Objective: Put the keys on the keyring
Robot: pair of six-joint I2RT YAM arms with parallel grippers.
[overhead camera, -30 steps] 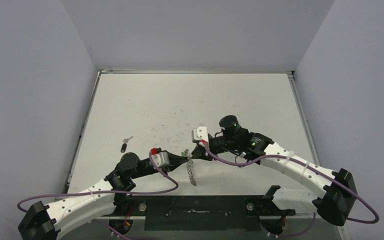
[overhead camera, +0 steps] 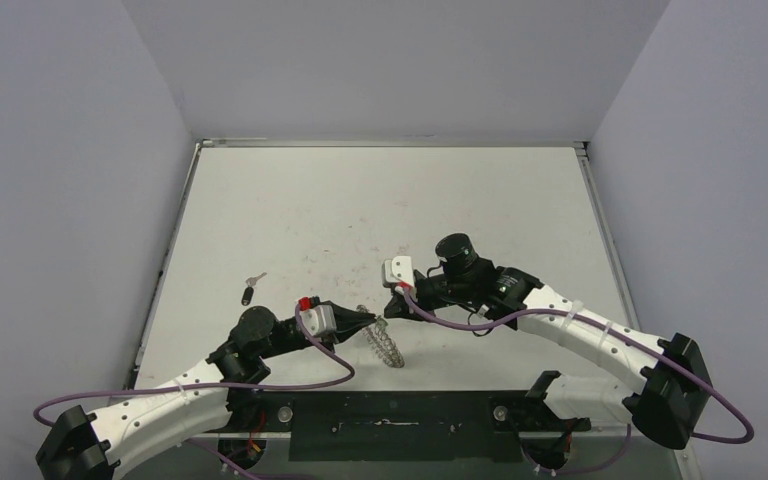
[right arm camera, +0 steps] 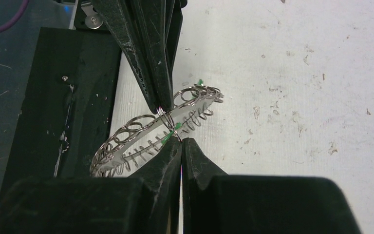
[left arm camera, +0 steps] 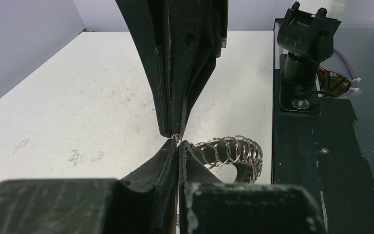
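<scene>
A silver spiral keyring (overhead camera: 388, 350) with many wire coils hangs between my two grippers, near the front of the table. My left gripper is shut on the wire at the keyring's upper end. My right gripper is shut, its tips meeting at that same wire, close against the left one's tips; whether it grips the wire is hard to tell. The keys (overhead camera: 255, 280) with a black fob lie on the table at the left, behind the left arm.
The white tabletop (overhead camera: 380, 190) is clear at the back. Walls stand at the back and both sides. A dark front edge (overhead camera: 390, 420) runs below the arms, and purple cables drape over both.
The hanging keyring has swung: upright a second ago, now slanting with its lower end near the front. Both arms have barely moved.
</scene>
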